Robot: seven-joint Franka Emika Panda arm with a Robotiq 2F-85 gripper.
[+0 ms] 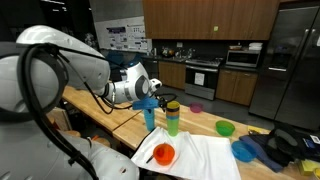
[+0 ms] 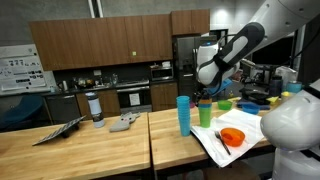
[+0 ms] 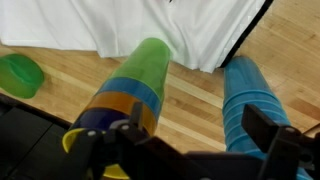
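Two tall stacks of cups stand close together on the wooden table. One is a blue stack (image 1: 150,119); the other is a multicoloured stack (image 1: 173,120), green at one end with orange, blue and yellow bands in the wrist view. My gripper is over the stacks with its fingers wide apart. In that wrist view its dark fingers overlap the multicoloured stack (image 3: 140,83) on the left and the blue stack (image 3: 245,95) on the right. Bare wood and the edge of a white cloth show in the gap. Whether the fingers touch the cups, I cannot tell.
A white cloth (image 1: 205,155) covers the front table, with an orange bowl (image 1: 164,154) on it. Behind lie a green bowl (image 1: 225,128), a small pink bowl (image 1: 196,108) and a blue bowl (image 1: 243,152). Dark objects (image 1: 285,148) crowd the right side.
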